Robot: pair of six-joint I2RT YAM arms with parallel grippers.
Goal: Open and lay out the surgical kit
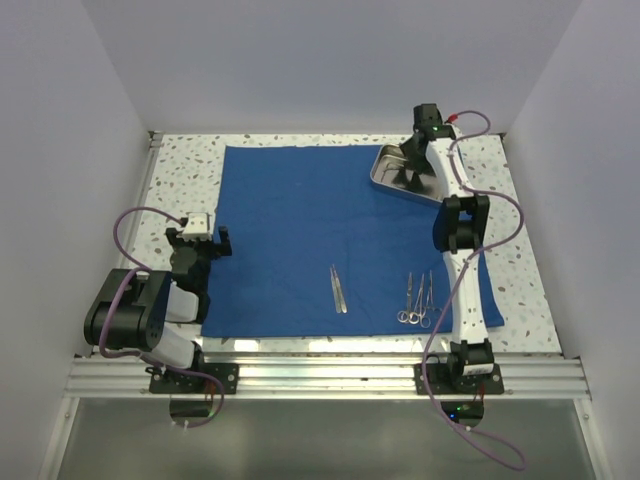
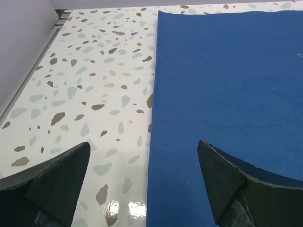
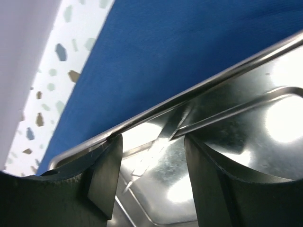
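The steel tray (image 1: 378,176) sits at the back right of the blue cloth (image 1: 290,210). My right gripper is open over it; in the right wrist view a slim metal instrument (image 3: 156,151) lies in the tray between the fingertips, not gripped. On the cloth's front right lie several scissor-like instruments (image 1: 420,306), and two slim instruments (image 1: 336,290) lie at front centre. My left gripper (image 1: 198,238) stands open at the left edge of the cloth, nothing between its fingers.
The left and middle of the cloth are largely bare. A speckled tabletop (image 1: 520,280) borders it, with pale walls around.
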